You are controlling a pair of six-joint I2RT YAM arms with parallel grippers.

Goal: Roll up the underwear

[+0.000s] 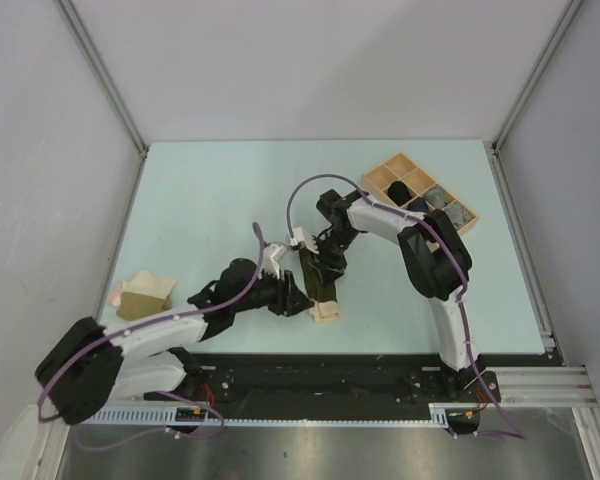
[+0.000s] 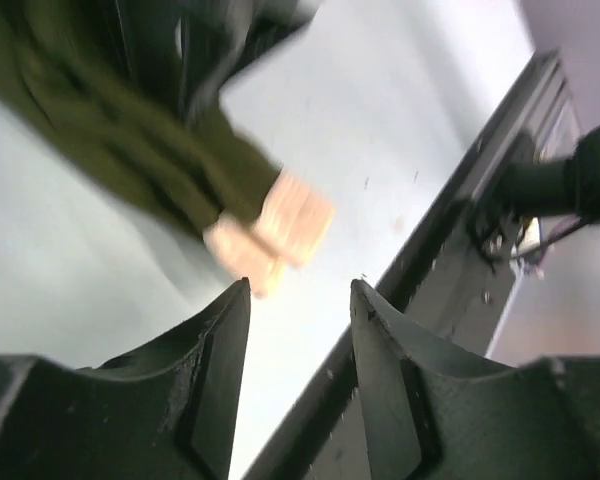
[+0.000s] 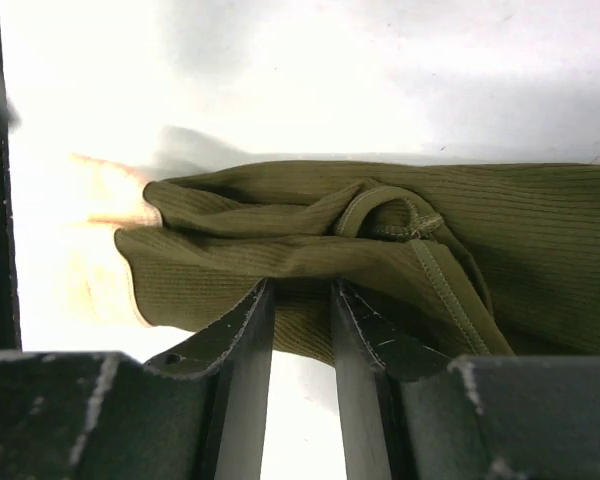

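Note:
The olive underwear (image 1: 321,288) lies on the white table, lengthwise front to back, its pale waistband (image 2: 292,217) toward the front edge. My left gripper (image 1: 296,301) hovers open beside the waistband end, nothing between its fingers. My right gripper is down on the middle of the underwear, fingers a little apart, with olive fabric around the tips; whether any is held cannot be told.
A wooden divider box (image 1: 400,170) with rolled dark and grey items stands at the back right. Folded tan cloths (image 1: 145,297) lie at the left. The back middle of the table is clear.

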